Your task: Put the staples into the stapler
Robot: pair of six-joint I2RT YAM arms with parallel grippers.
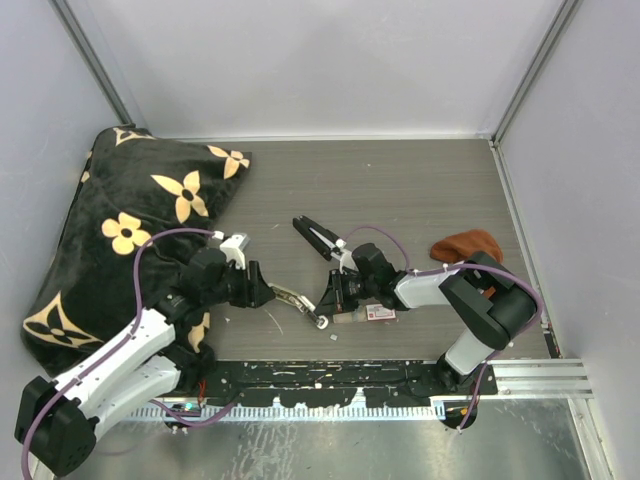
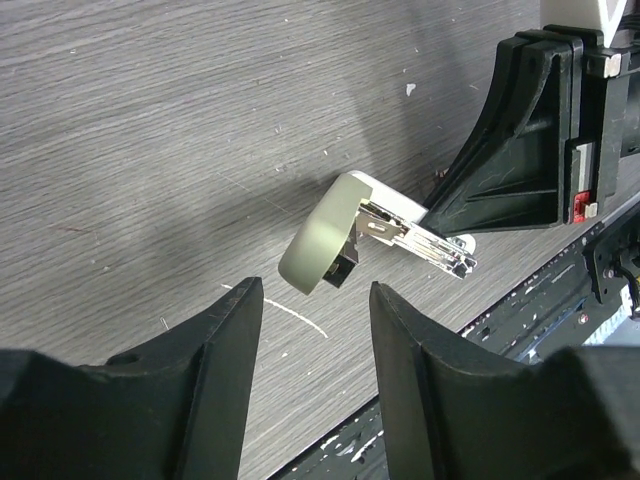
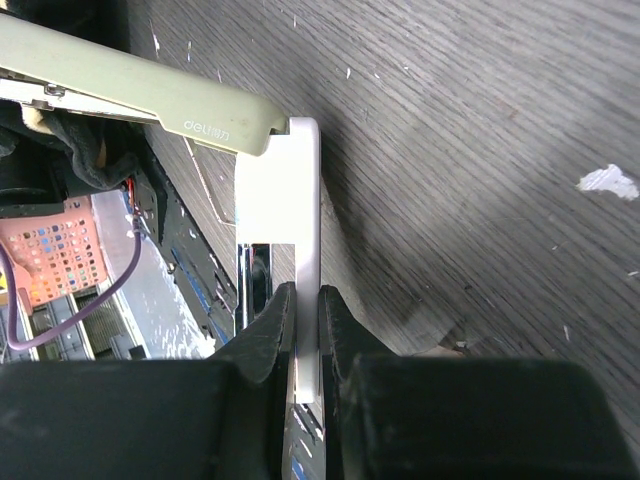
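Note:
A pale green stapler (image 1: 293, 298) with a white base (image 2: 390, 197) stands at an angle above the table's front part. Its metal staple channel (image 2: 435, 246) is exposed in the left wrist view; whether staples lie in it, I cannot tell. My right gripper is shut on the white base, which runs between its fingers. My left gripper is open, its fingertips apart on either side of the green cover's near end (image 2: 325, 235), without visible contact. In the top view, that left gripper (image 1: 264, 290) is left of the stapler.
A red-and-white box (image 1: 379, 312) lies beside the right gripper. Behind it are a black object (image 1: 316, 237) and, far right, a brown cloth (image 1: 466, 246). A dark flowered cushion (image 1: 125, 232) fills the left side. The back of the table is mostly free.

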